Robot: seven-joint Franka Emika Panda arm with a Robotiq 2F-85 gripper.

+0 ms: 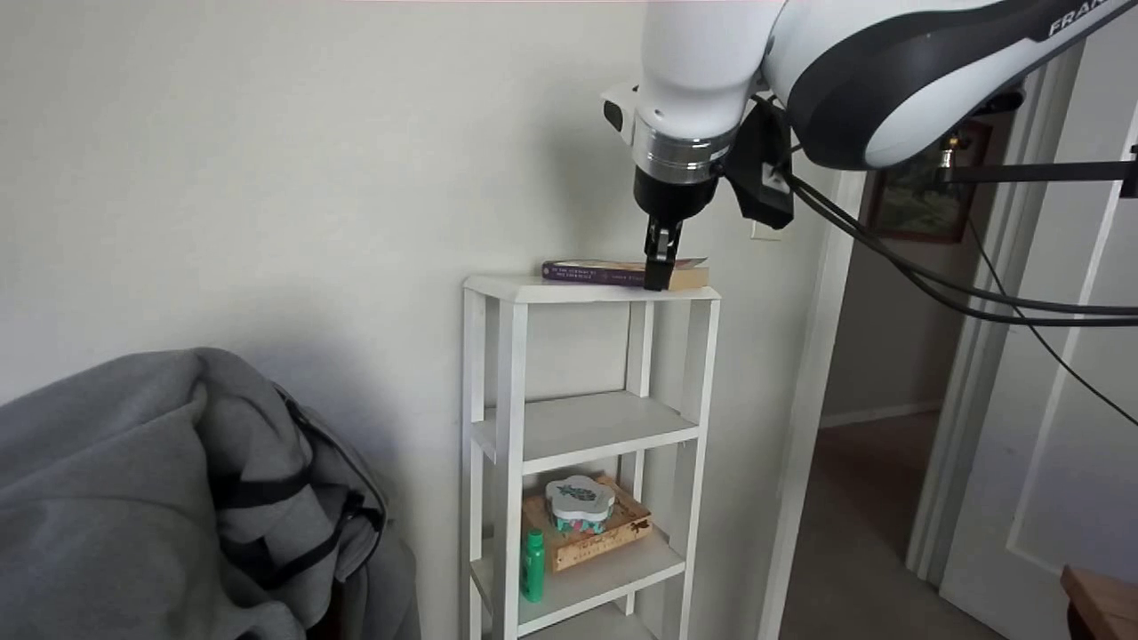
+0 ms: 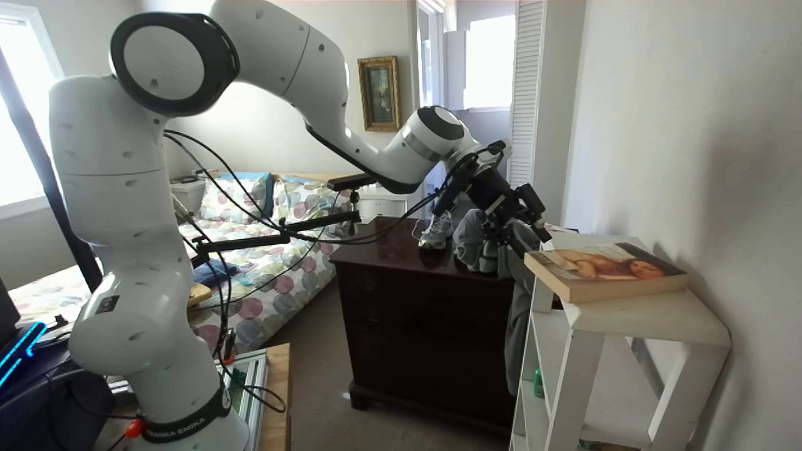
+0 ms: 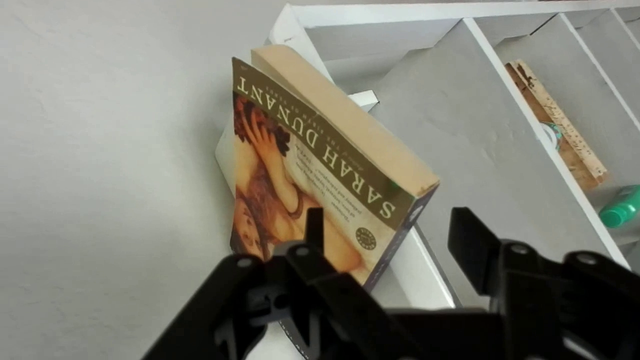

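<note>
A thick paperback book with a painted woman on its cover lies flat on top of the white shelf. Its purple spine faces exterior view 1. My gripper stands open at the book's edge, its fingers spread apart. In the wrist view one finger overlaps the cover, while the other is off past the spine. From exterior view 1, the gripper hides part of the spine; whether it touches the book I cannot tell.
Lower on the shelf are a wooden tray, a flower-shaped tin and a green bottle. A wall stands close behind the shelf. The dark dresser beside it carries shoes and grey cloth. One upper shelf level is bare.
</note>
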